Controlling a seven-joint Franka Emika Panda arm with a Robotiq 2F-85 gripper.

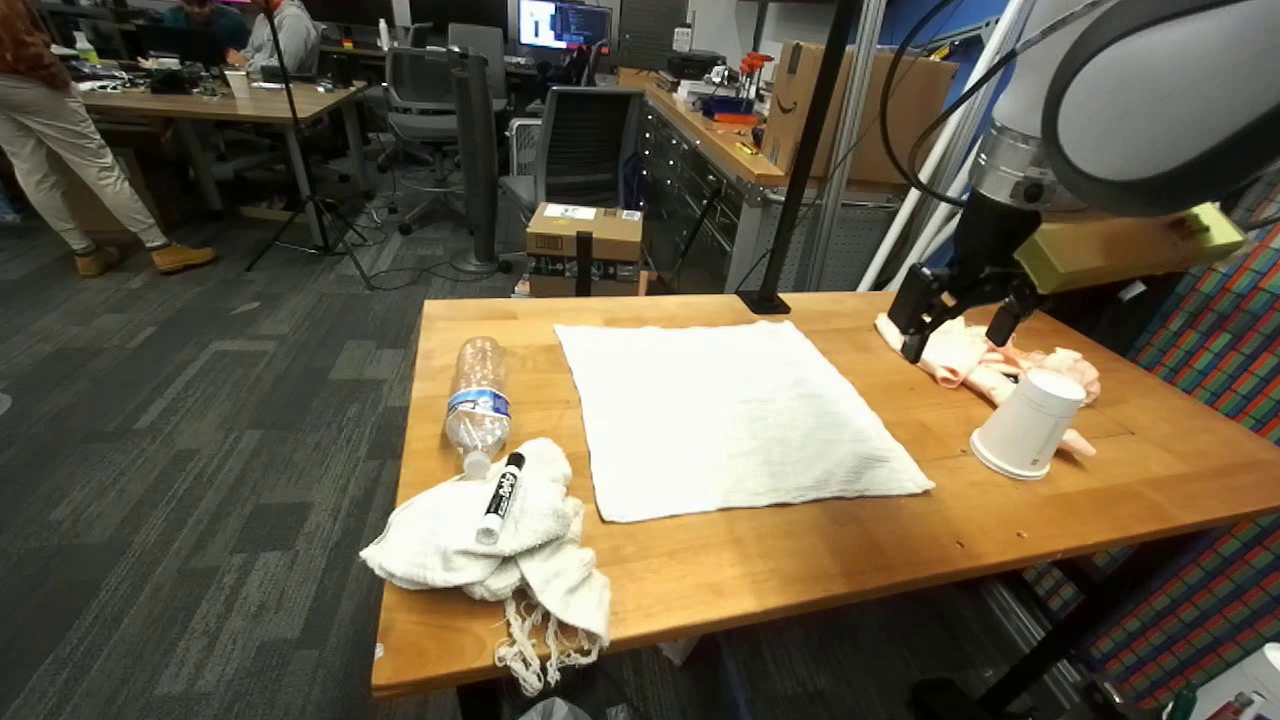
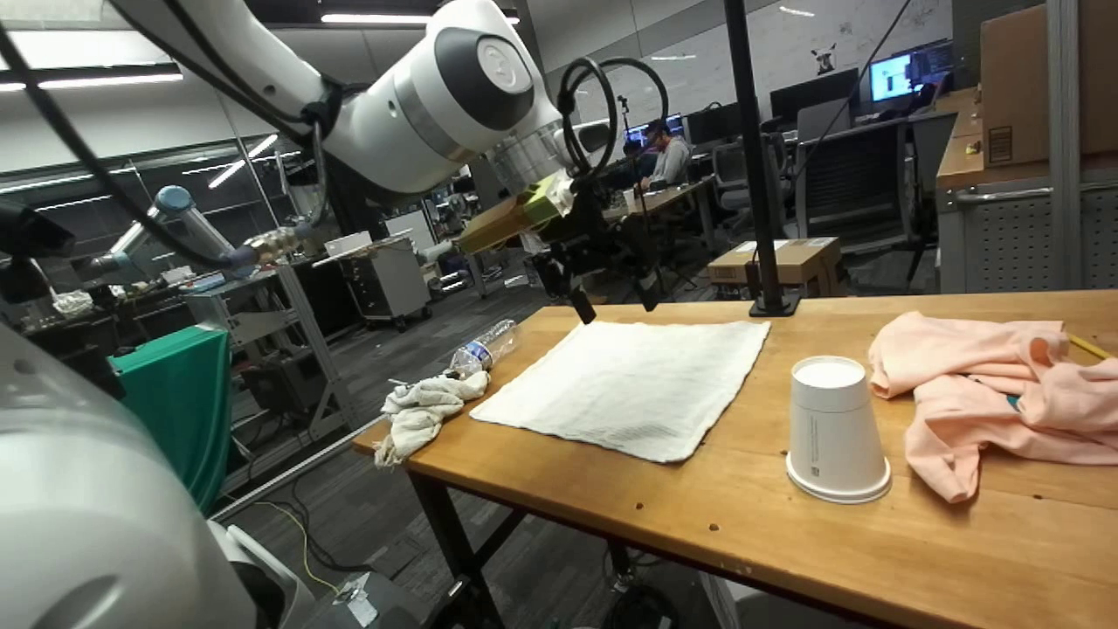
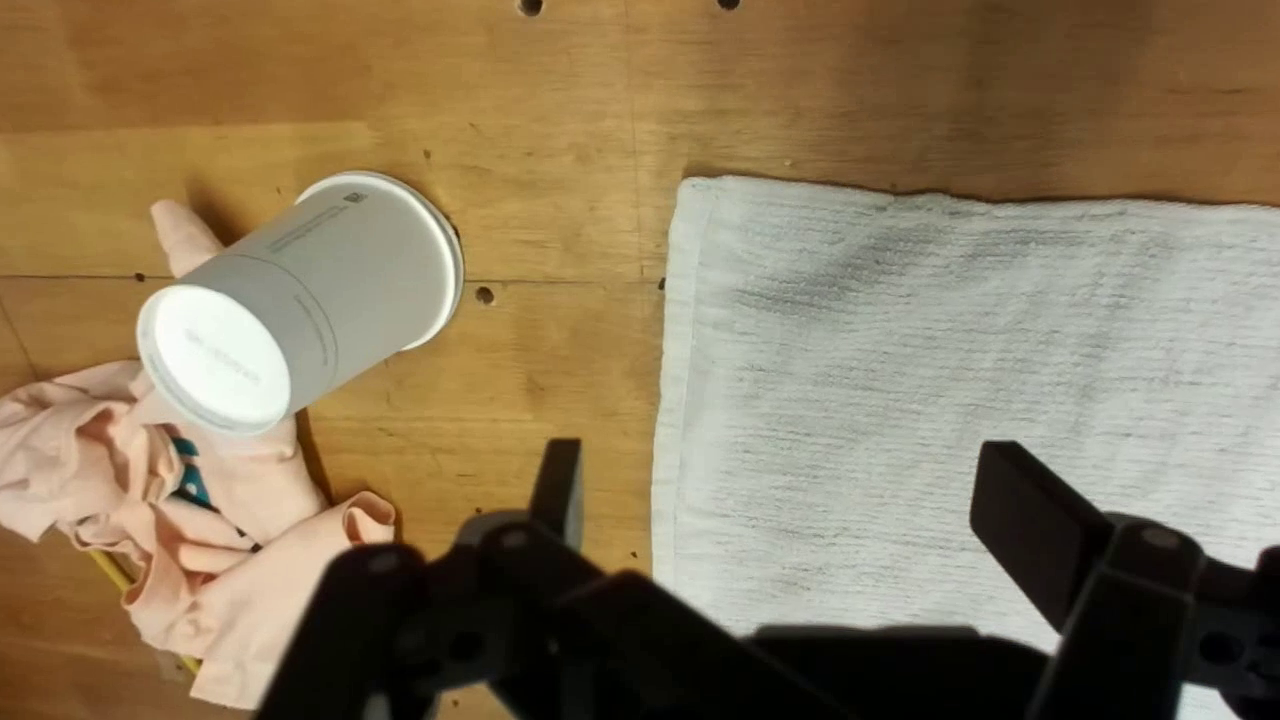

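Observation:
High over the table, my gripper stands open, its two fingers wide apart with nothing between them. Below it in the wrist view lie bare wood and the left part of a flat white towel [image 3: 960, 360]. A white paper cup [image 3: 342, 282] rests upside down to the right of the towel, apart from the gripper. Beside the cup, a crumpled peach cloth [image 2: 975, 398] covers part of the wood. At the table's other end a clear plastic bottle [image 1: 480, 402] lies on its side. Close to its cap, a black-and-white marker [image 1: 501, 498] sits on a bunched, fringed white cloth [image 1: 432, 540].
A black upright post [image 1: 768, 300] stands at the table's edge behind the towel. Something thin and yellow [image 2: 1090, 346] pokes out from the peach cloth. Bare wood [image 2: 713, 503] runs along the edge in front of the towel and between towel and cup.

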